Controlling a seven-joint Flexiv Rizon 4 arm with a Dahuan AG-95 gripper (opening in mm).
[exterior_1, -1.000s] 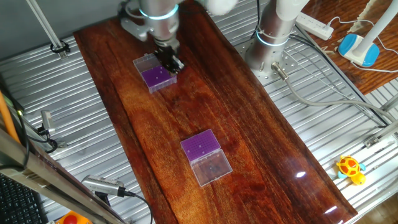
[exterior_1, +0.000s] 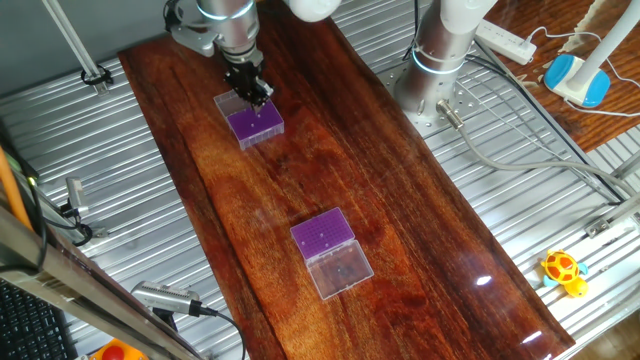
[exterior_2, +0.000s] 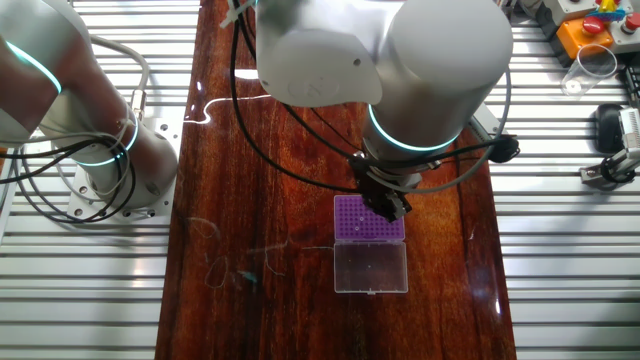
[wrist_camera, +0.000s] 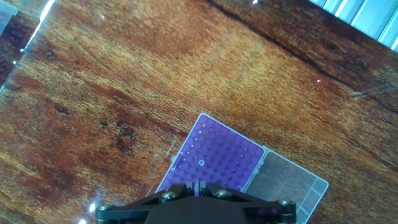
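Two clear hinged boxes with purple, many-holed racks lie open on the wooden board. The far box (exterior_1: 257, 124) is under my gripper (exterior_1: 260, 101), its clear lid (exterior_1: 231, 102) folded back. The near box (exterior_1: 322, 234) lies apart, its lid (exterior_1: 340, 269) toward the front. In exterior view 2 the gripper (exterior_2: 388, 210) overlaps a purple rack (exterior_2: 358, 222). In the wrist view my gripper covers the front edge of the rack (wrist_camera: 214, 149); a small pale ring (wrist_camera: 201, 163) shows in one hole. The fingertips look close together, but whether they hold anything is unclear.
The wooden board (exterior_1: 400, 210) is clear between the boxes and toward its front right. My own arm's base (exterior_1: 432, 75) stands beside its right edge. A toy turtle (exterior_1: 562, 268) sits off the board on the slatted metal table (exterior_1: 500, 210).
Over the last second my gripper has moved left from beside the far box's right part to over its rack. Both boxes have stayed in place.
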